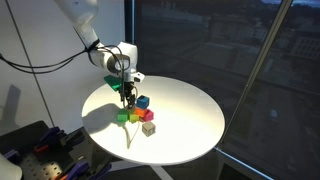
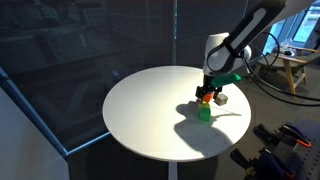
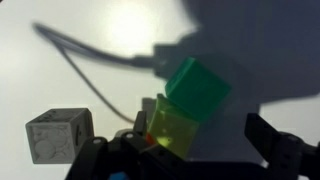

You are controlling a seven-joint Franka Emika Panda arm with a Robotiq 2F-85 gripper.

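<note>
A green block lies in the middle of the wrist view, with a yellow-green block touching or close beside it. My gripper is open over these blocks, its fingers wide apart and nothing held. In exterior view 1 the gripper hangs just above and behind the green block. Around it sit an orange-red block, a pink block, a blue block and a grey block. Exterior view 2 shows the green block in front, partly hiding the others.
The blocks are clustered on a round white table near the robot's base. Its far side is bare. A grey block stands apart at the left of the wrist view. Loose cables hang beside the arm.
</note>
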